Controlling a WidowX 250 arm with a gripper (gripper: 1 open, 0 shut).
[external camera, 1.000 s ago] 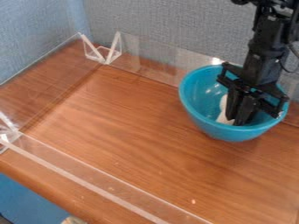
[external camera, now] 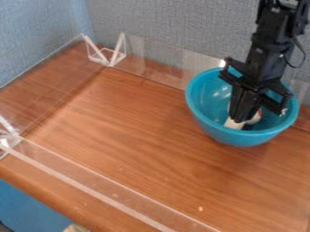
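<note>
A light blue plastic bowl [external camera: 212, 118] stands on the wooden board at the right. My black gripper [external camera: 246, 107] reaches down into it from the upper right, its lower part inside the bowl. A small pale object [external camera: 235, 123] lies in the bowl by my fingertips. My gripper looks shut; whether anything is between the fingers cannot be seen clearly.
The wooden surface [external camera: 121, 154] is bare to the left and front. Clear plastic side walls with white corner brackets [external camera: 107, 56] edge it, with grey padded walls behind.
My gripper has shifted slightly left and up within the bowl, and the pale object shows lower beside the fingertips.
</note>
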